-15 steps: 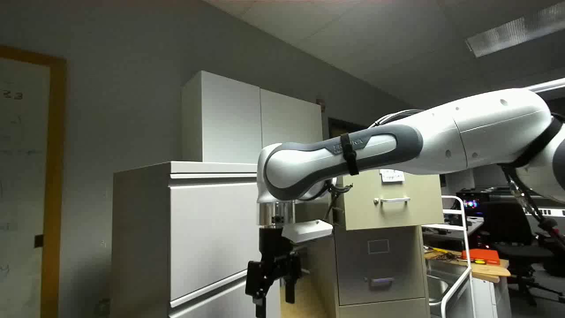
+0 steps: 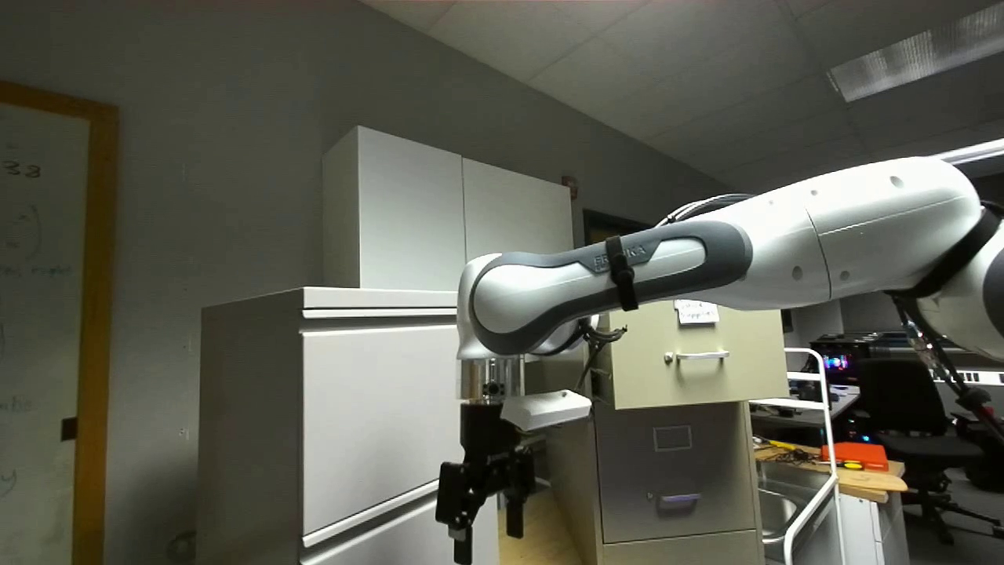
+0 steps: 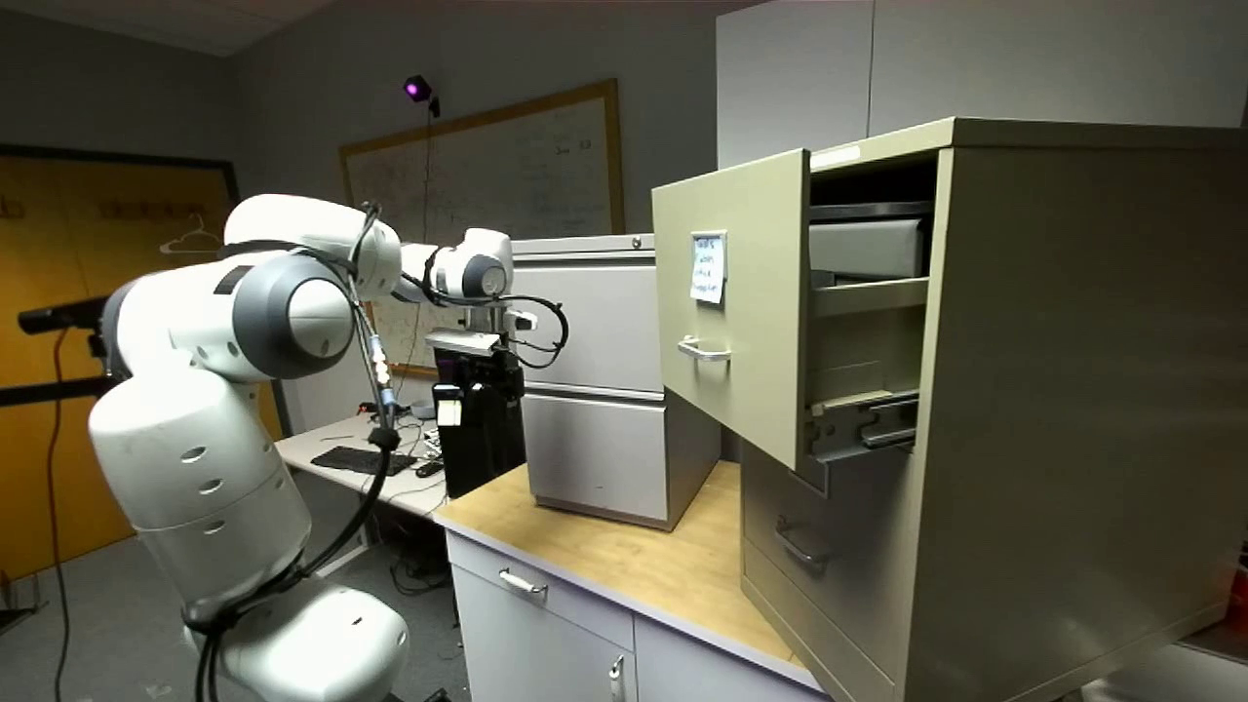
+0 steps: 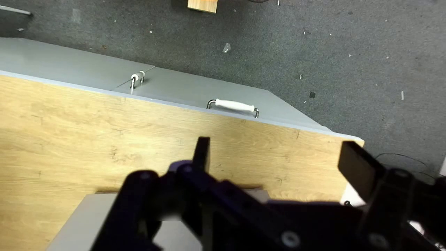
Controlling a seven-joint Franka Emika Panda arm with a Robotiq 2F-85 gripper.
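My gripper stands open over the wooden countertop [image 4: 159,142], its two dark fingers far apart with only air between them. In exterior view 1 the gripper [image 2: 489,541] points straight down in front of the light grey cabinet [image 2: 376,424]. A beige filing cabinet [image 3: 1065,386] stands to the right in exterior view 2. Its top drawer [image 3: 743,292] is pulled out, with a handle and a paper note on the front. The gripper is well apart from that drawer. The lower drawer [image 3: 807,562] is closed.
Below the counter edge, the base cabinet's white handle [image 4: 234,105] sticks out. A desk [image 3: 398,480] with a keyboard stands behind the arm. White wall cupboards [image 2: 414,207] hang above the grey cabinet. The counter's front strip is clear.
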